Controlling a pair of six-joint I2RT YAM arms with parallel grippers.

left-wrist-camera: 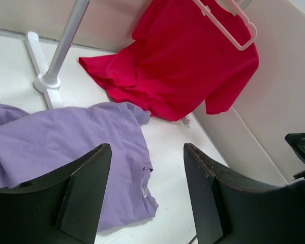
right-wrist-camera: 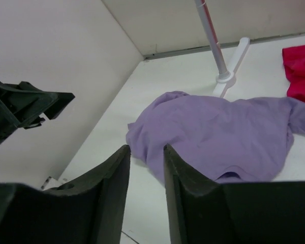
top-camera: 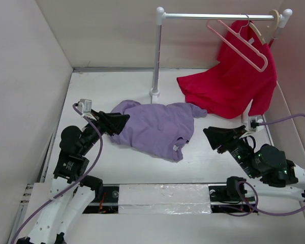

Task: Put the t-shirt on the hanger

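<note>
A purple t-shirt (top-camera: pixel 152 127) lies crumpled flat on the white floor of the work area, also filling the lower left of the left wrist view (left-wrist-camera: pixel 81 147) and the middle of the right wrist view (right-wrist-camera: pixel 208 132). A pink hanger (top-camera: pixel 240 51) hangs from the rail at upper right. My left gripper (top-camera: pixel 122 121) is open above the shirt's left part, nothing between its fingers. My right gripper (top-camera: pixel 212 136) hovers right of the shirt with its fingers partly apart and empty.
A red garment (top-camera: pixel 226 89) hangs from the rail (top-camera: pixel 213 17) and spreads onto the floor at back right. The rail's left post (top-camera: pixel 157 61) stands behind the purple shirt. Floor is bare at back left and front right.
</note>
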